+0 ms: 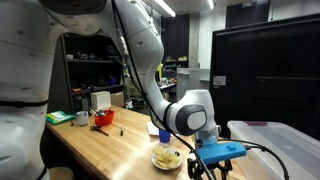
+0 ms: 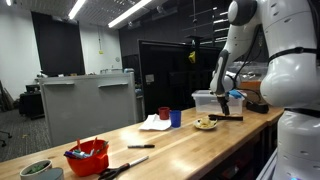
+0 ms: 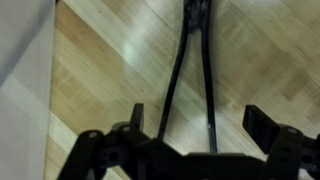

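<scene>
A pair of black tongs (image 3: 207,75) lies on the wooden table in the wrist view, its two long arms spreading toward my gripper. The gripper is open, one finger (image 3: 132,125) to the left of the tongs and the other finger (image 3: 262,126) to the right, with clear table between each and the tongs. In the second exterior view the dark tongs (image 2: 230,118) lie below the gripper near the table's right end. The first exterior view shows the gripper low over the table, its fingertips hard to make out.
A plate with yellow food (image 1: 167,157) stands beside the arm. Behind it is a blue cup (image 1: 163,135). A red cup (image 2: 164,113), white cloth (image 2: 156,124), red bowl (image 2: 86,157), marker and scissors (image 2: 124,167) lie farther along. A white bin (image 1: 272,143) stands near the arm.
</scene>
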